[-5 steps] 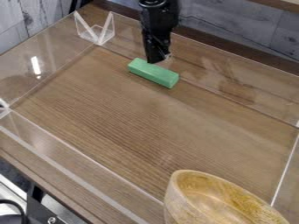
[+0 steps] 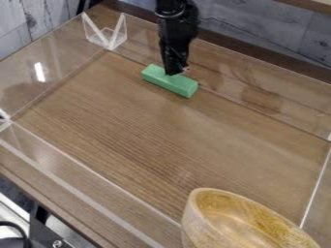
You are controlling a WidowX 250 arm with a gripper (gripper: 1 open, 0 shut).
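Note:
My black gripper reaches down from the top centre of the camera view, its tip just over the far side of a green rectangular block that lies on the wooden table. The gripper looks narrow, with nothing visible held in it; whether its tip touches the block is hard to tell.
A large yellow bowl sits at the bottom right edge. A clear plastic V-shaped piece stands at the upper left. A grey wall runs along the back. The middle of the table is clear.
The gripper has moved slightly right and lower, closer to the green block. The block looks unmoved.

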